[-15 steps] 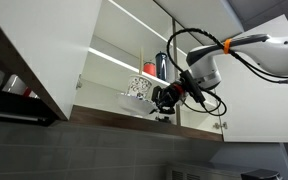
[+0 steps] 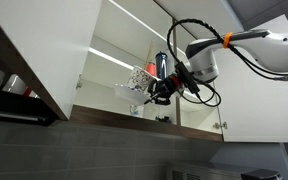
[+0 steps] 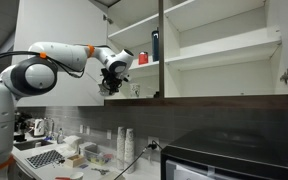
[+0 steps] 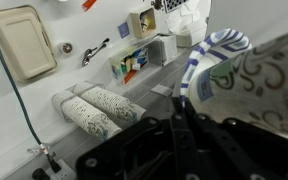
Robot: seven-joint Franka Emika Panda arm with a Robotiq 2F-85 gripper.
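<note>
In exterior view 1, a white bowl (image 2: 131, 95) hangs tilted in front of the open upper cabinet. My gripper (image 2: 158, 91) is at its right edge, seemingly shut on its thin rim. From the wrist, a rim with blue and white stripes (image 4: 212, 50) and a patterned surface (image 4: 259, 88) fill the right side, reaching down to my dark fingers. The fingertips' contact with the rim is hard to make out. Exterior view 2 shows the gripper (image 3: 114, 84) up at the cabinet shelf.
A patterned container (image 2: 142, 76) and a dark blue bottle (image 2: 161, 64) stand in the cabinet. Below, the counter has stacked patterned cups (image 3: 130, 146), a clear bin (image 3: 96, 153) and a black microwave (image 3: 229, 145). The right-hand shelves (image 3: 229, 82) look empty.
The bowl has risen slightly, shifted left and tilted differently, along with a small movement of my gripper. It now covers more of the patterned container.
</note>
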